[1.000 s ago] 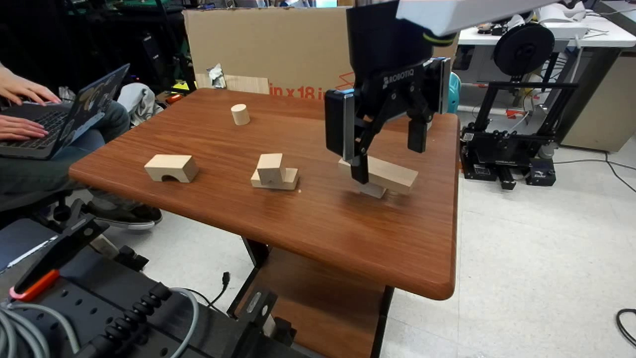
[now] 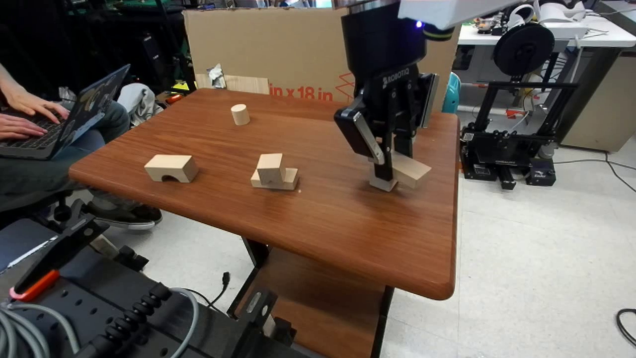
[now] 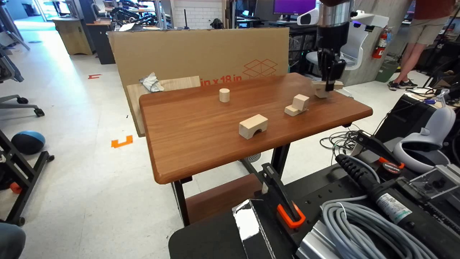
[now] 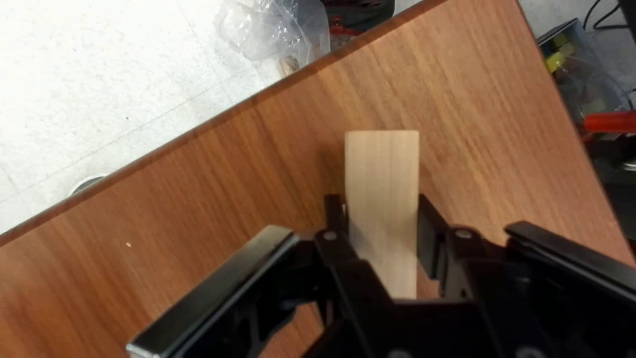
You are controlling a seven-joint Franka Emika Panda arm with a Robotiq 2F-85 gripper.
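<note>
At the right side of the table, my gripper (image 2: 390,167) is shut on a long flat wooden block (image 2: 411,169). In the wrist view this long block (image 4: 382,191) lies lengthwise between the fingers, one against each side. Under it, in exterior view 1, a smaller wooden block (image 2: 382,182) stands on the table. Whether the two blocks touch cannot be made out. The far end of the long block is hidden by the gripper in exterior view 1.
A small block (image 2: 271,167) rests on a flat block (image 2: 290,179) mid-table. An arch block (image 2: 171,167) lies at the left and a cylinder (image 2: 240,114) towards the back. A cardboard sheet (image 2: 268,42) stands behind the table (image 2: 334,232), whose front right is bare.
My gripper has come down and shut from open onto the long block. That block has shifted slightly to the right and turned a little. The smaller block under it has shifted to the right too; the other blocks have stayed put.
</note>
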